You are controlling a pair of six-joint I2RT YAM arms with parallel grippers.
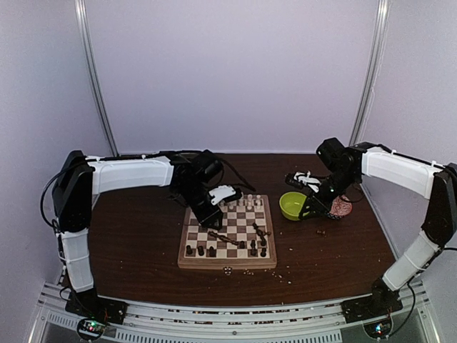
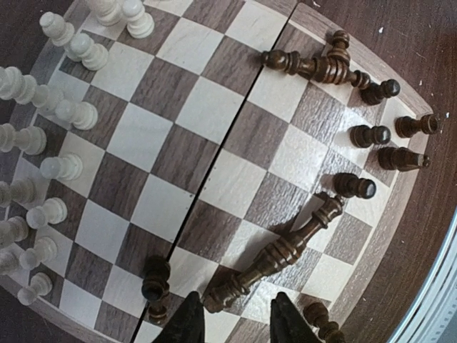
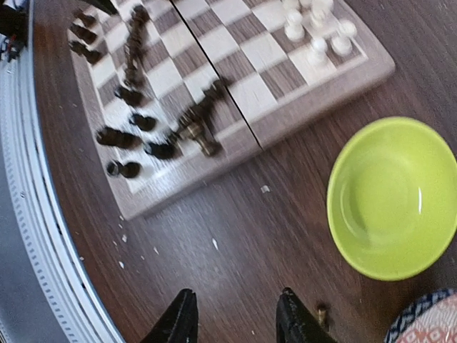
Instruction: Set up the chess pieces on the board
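Observation:
The chessboard [image 1: 187,243] lies in the middle of the table. White pieces [image 2: 61,168] stand along its far side, and several dark pieces [image 2: 369,136] stand along the near side. Long dark pieces [image 2: 275,256] lie toppled across the near half, and more fallen ones [image 2: 314,68] lie near the right edge. Another dark piece [image 2: 155,282] sits close to the fold line. Over the board hangs my left gripper, open with nothing held. My right gripper is open and empty beside the green bowl. A small brownish piece [image 3: 323,314] lies on bare table near its finger.
The green bowl [image 3: 389,200] looks empty and stands right of the board. Beyond it is a red patterned bowl [image 3: 432,321], partly behind my right arm in the top view. Small white crumbs dot the table; its front right is mostly clear.

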